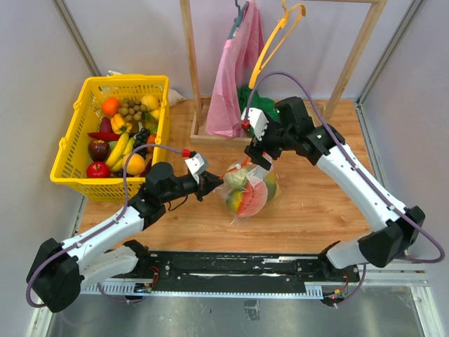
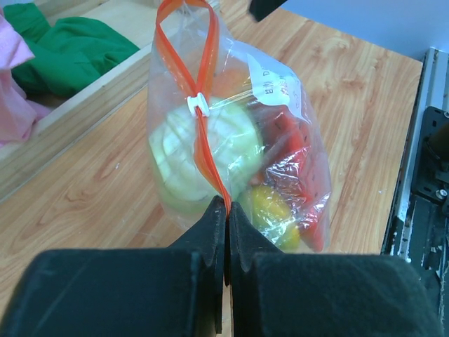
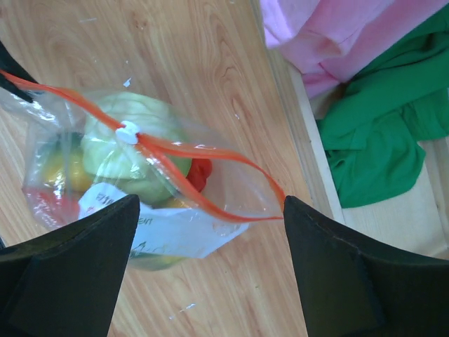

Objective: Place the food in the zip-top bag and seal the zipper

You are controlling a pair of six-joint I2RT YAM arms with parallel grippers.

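A clear zip bag (image 1: 249,198) filled with food, a pale green round piece and red and yellow ones, rests on the table. Its orange zipper (image 2: 203,119) carries a white slider (image 3: 128,132). My left gripper is shut on the zipper's lower end at the bag's left. Above the bag, toward the back right, my right gripper stands open, with the bag's orange-edged top showing below and between its fingers; from these views I cannot tell whether it touches the bag.
A yellow basket (image 1: 66,140) of fruit stands at the left. A wooden rack (image 1: 195,133) with pink cloth, green cloth (image 3: 372,161) and hangers is at the back. Bare table lies around the bag.
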